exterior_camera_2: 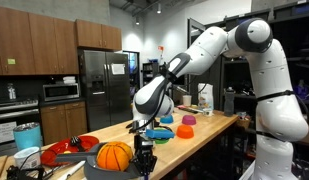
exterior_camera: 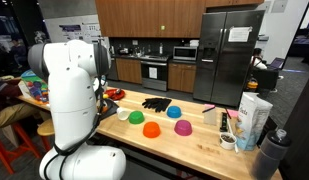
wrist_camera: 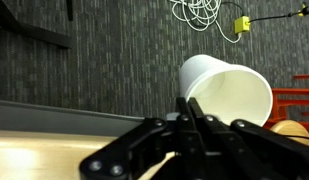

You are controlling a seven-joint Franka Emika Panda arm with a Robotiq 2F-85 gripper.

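In the wrist view, a white cup [wrist_camera: 234,92] is tilted with its open mouth toward the camera's right. My gripper is shut on the cup's near wall and rim. Beneath the cup shows dark carpeted floor [wrist_camera: 104,75], with the pale wooden table edge [wrist_camera: 44,150] along the lower left. From exterior view 2, the gripper [exterior_camera_2: 144,160] points down at the near end of the table, right of an orange basketball [exterior_camera_2: 114,155]; the cup cannot be made out there.
Green [exterior_camera: 136,116], orange [exterior_camera: 151,130], blue [exterior_camera: 174,112] and magenta [exterior_camera: 183,128] bowls stand on the table, with a white one [exterior_camera: 123,114] near its left edge. Black gloves [exterior_camera: 156,103] lie farther back. Red stool bars [wrist_camera: 294,95] and a white cable [wrist_camera: 199,12] are on the floor side.
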